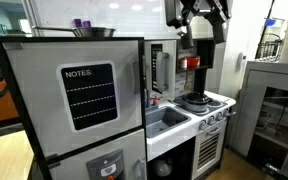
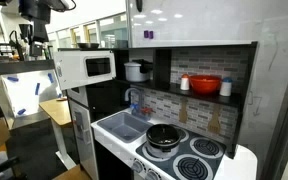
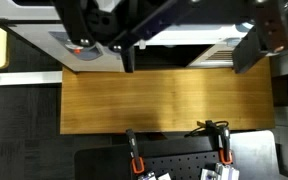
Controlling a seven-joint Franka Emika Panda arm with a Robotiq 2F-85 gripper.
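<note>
My gripper stands open in the wrist view, its two dark, blurred fingers spread apart with nothing visible between them. Below it are the wooden floor (image 3: 164, 100) and the fronts of the kitchen units. High at the top of exterior view 1, the dark arm (image 1: 197, 14) is cut off by the frame, in front of the kitchen unit. From exterior view 2, the arm (image 2: 34, 25) is at the upper left, away from the counter.
A black pot (image 2: 163, 138) sits on the stove (image 2: 190, 165), beside the sink (image 2: 126, 125). The white microwave (image 2: 87, 66), silver pot (image 2: 138, 71) and red colander (image 2: 205, 84) stand higher up. A grey fridge (image 1: 39, 95) bears a notes board (image 1: 87, 96). Open floor lies before the units.
</note>
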